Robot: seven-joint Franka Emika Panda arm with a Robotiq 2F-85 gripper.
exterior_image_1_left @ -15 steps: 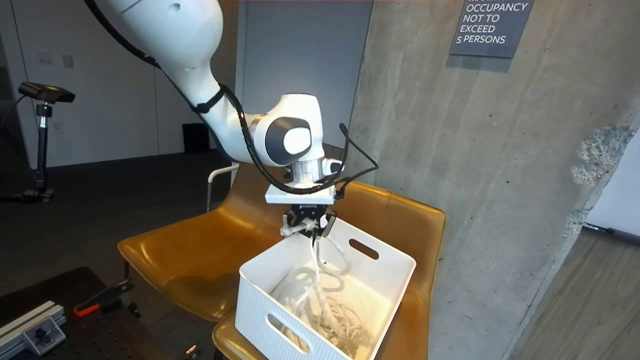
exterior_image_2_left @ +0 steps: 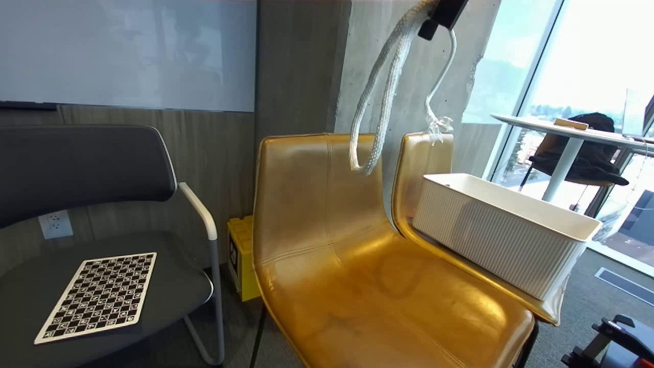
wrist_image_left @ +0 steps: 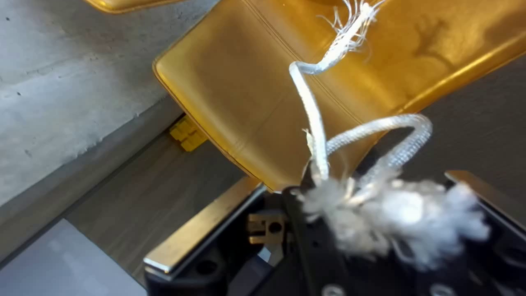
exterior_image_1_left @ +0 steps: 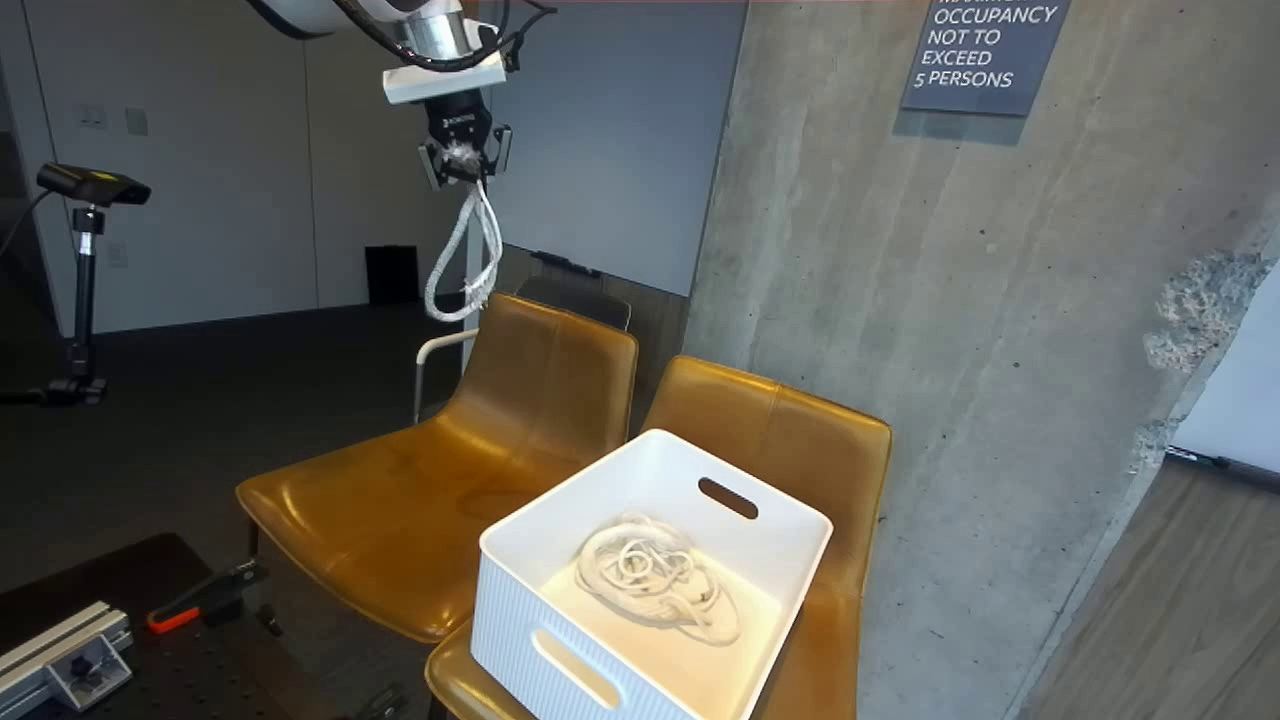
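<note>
A white braided rope (exterior_image_1_left: 446, 271) dangles in a loop from my gripper (exterior_image_1_left: 465, 168), high above the left tan chair. In exterior view 2 the rope (exterior_image_2_left: 392, 73) shows its loop and a separate thin strand with a frayed end. My gripper is shut, with rope between its fingers; in the wrist view a fluffy, blurred rope end (wrist_image_left: 394, 212) covers part of the fingers. More rope (exterior_image_1_left: 642, 570) lies coiled inside the white bin (exterior_image_1_left: 570, 600), which rests on the right tan chair (exterior_image_1_left: 792, 444).
The left tan chair (exterior_image_1_left: 396, 504) has an empty seat. A concrete wall (exterior_image_1_left: 960, 360) stands behind the bin. A dark chair (exterior_image_2_left: 92, 178) holds a checkered board (exterior_image_2_left: 101, 294). At the front left lies a clamp (exterior_image_1_left: 204, 600) on a dark table.
My gripper has risen and moved left from over the bin, carrying a rope loop. Rope that ran down from it into the bin now hangs clear of it.
</note>
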